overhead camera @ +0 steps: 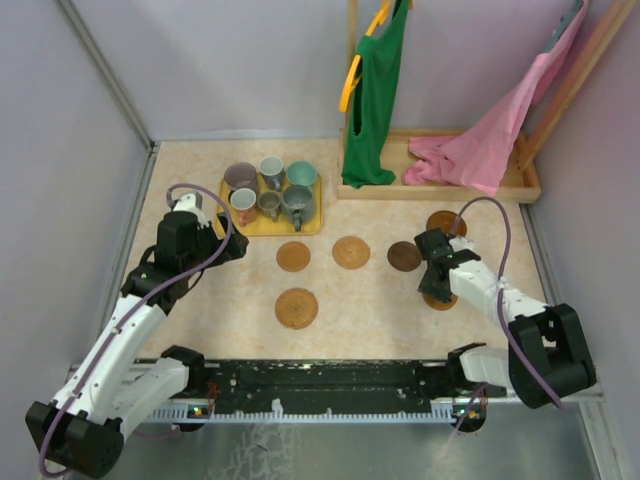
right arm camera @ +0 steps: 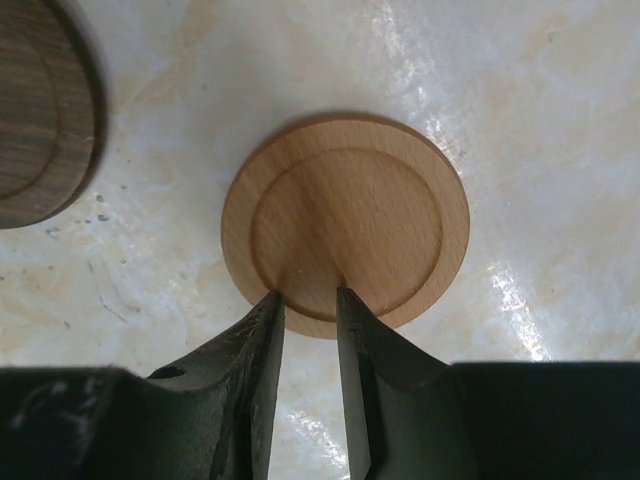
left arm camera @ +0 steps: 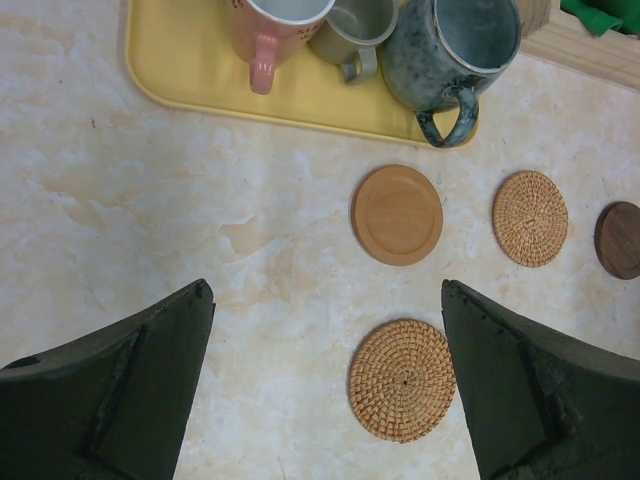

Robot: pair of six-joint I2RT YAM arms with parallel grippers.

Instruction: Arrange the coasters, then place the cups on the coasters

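Several cups stand on the yellow tray at the back left, among them a pink cup, a small olive cup and a large blue-grey cup. Below the tray lies a plain brown coaster; a woven coaster is nearer the front. My left gripper is open wide over bare table, holding nothing. On the right, my right gripper has its fingertips over the near edge of a round wooden coaster. A narrow gap parts its fingers, and coaster and table show through it.
Another woven coaster and a dark brown coaster lie mid-table; one more coaster is behind the right arm. A wooden rack with a green cloth and a pink cloth stands at the back. The front middle is clear.
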